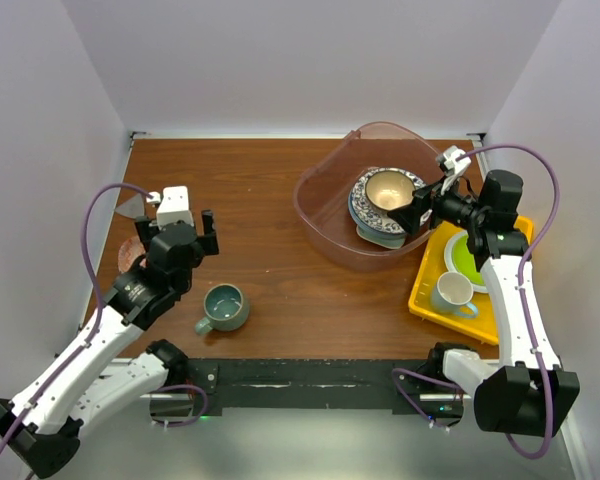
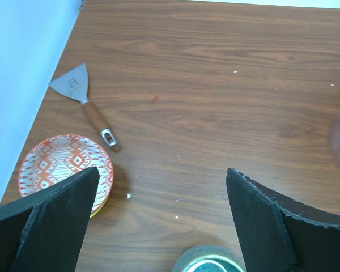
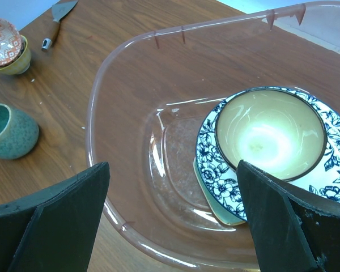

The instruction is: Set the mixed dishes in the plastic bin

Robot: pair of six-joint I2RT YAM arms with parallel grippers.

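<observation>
The translucent pink bin (image 1: 325,200) holds a blue-floral plate (image 3: 334,164) with a cream bowl (image 3: 269,133) on it and a pale green dish (image 1: 378,240) beneath. My right gripper is open over the bin. My left gripper is open above the left of the table, empty. In the left wrist view, an orange-patterned bowl (image 2: 65,167) lies to its left; the right wrist view shows it nested in a yellowish bowl (image 3: 14,65). A teal mug (image 1: 223,308) stands at the near left.
A scraper (image 2: 93,113) lies at the back left. At the right, a yellow tray (image 1: 425,300) holds a green dish (image 1: 464,258) and a light mug (image 1: 451,292). The middle of the wooden table (image 1: 230,180) is clear.
</observation>
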